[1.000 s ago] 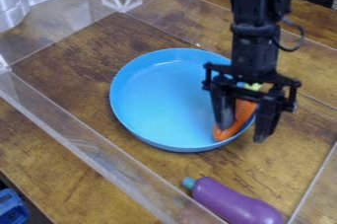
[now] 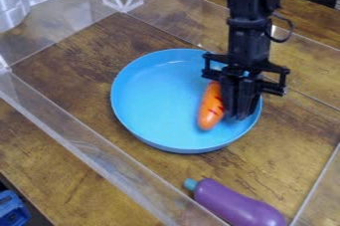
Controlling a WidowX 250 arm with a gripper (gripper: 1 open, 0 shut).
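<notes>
An orange carrot (image 2: 209,106) lies in the blue round plate (image 2: 149,101), toward its right side, tilted lengthwise toward the viewer. My black gripper (image 2: 229,105) is down over the right part of the plate, on the carrot's right side. It appears shut on the carrot, though the fingertips are dark and partly hidden. A purple eggplant (image 2: 237,200) lies on the wooden surface below the plate.
A clear plastic wall runs diagonally along the left and lower edge, with a blue object (image 2: 11,211) in the bottom left corner. The wooden surface (image 2: 80,51) left of the plate and to its right is clear.
The gripper has moved left and narrowed since one second ago. The carrot has shifted left and turned more upright in the view.
</notes>
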